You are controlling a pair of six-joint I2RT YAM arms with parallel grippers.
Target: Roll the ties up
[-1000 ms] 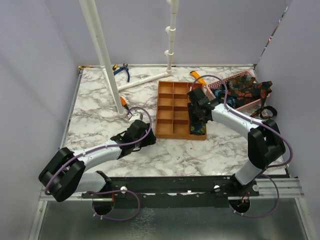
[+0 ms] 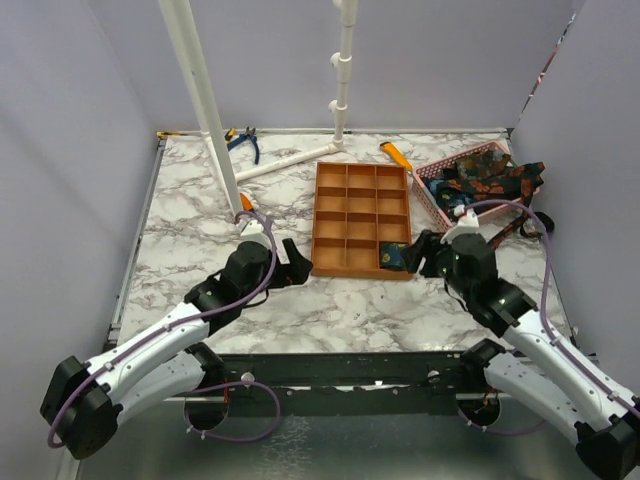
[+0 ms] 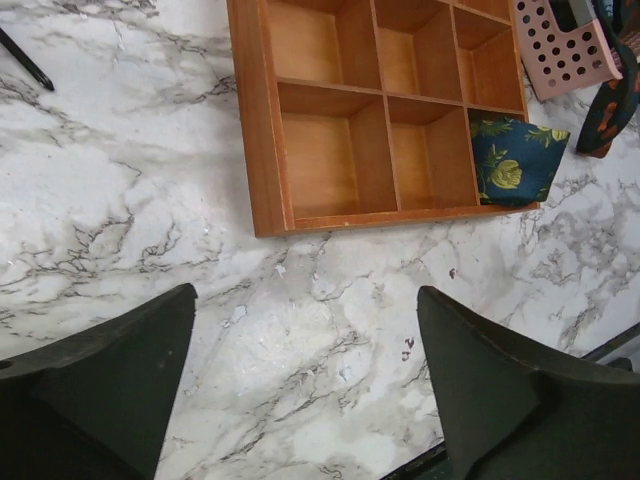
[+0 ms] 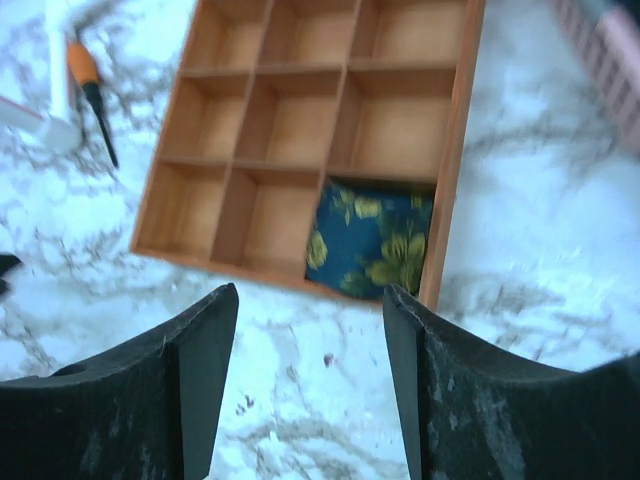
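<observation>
A dark green-blue tie with a yellow floral pattern fills the front right compartment of the wooden organizer point(image 2: 345, 271); in the left wrist view part of the cloth point(image 3: 510, 165) seems to stand up toward the rim. The other compartments in view are empty. To the left of the organizer's front edge, my left gripper point(image 2: 290, 265) is open with nothing between its fingers. My right gripper point(image 2: 415, 258), beside the front right corner, has its fingers point(image 4: 195, 370) apart and empty. More dark patterned ties point(image 2: 485, 180) lie heaped in the pink basket point(image 2: 430, 207).
A black-and-orange strip of cloth point(image 2: 508, 233) hangs over the basket's side. White pipes point(image 2: 200, 80) rise behind the left arm. An orange-handled screwdriver point(image 4: 85, 70) and pliers point(image 2: 245, 140) lie at the left. Bare marble fronts the organizer.
My right gripper has drawn back from above the organizer to beside its front right corner. The left gripper has shifted slightly and its fingers have spread. The tie in the compartment stayed behind.
</observation>
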